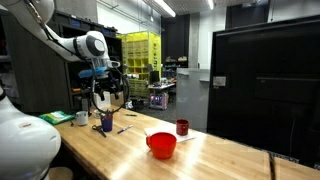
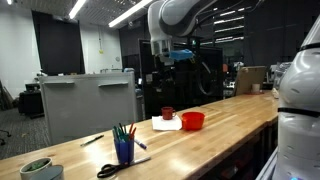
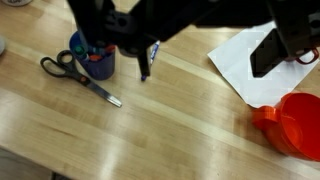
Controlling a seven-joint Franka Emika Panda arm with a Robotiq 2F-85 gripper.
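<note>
My gripper hangs above the table; in the wrist view its two dark fingers stand wide apart with nothing held between them. A red pot-like bowl [image 3: 306, 122] with a stubby handle lies at the right edge of that view. Behind it in exterior view 2 is a dark red mug [image 2: 167, 113] near a white sheet [image 2: 165, 124]. A blue cup [image 3: 98, 66] of pens and markers stands at the wrist view's left, beside black-handled scissors [image 3: 78, 77]. One loose marker [image 3: 150, 56] lies between the cup and the sheet.
Green-rimmed containers [image 2: 40, 166] are at the near left of exterior view 2. A white mug [image 1: 82, 117] stands at the table's left end in exterior view 1. Bare wood [image 1: 235, 157] lies right of the red bowl.
</note>
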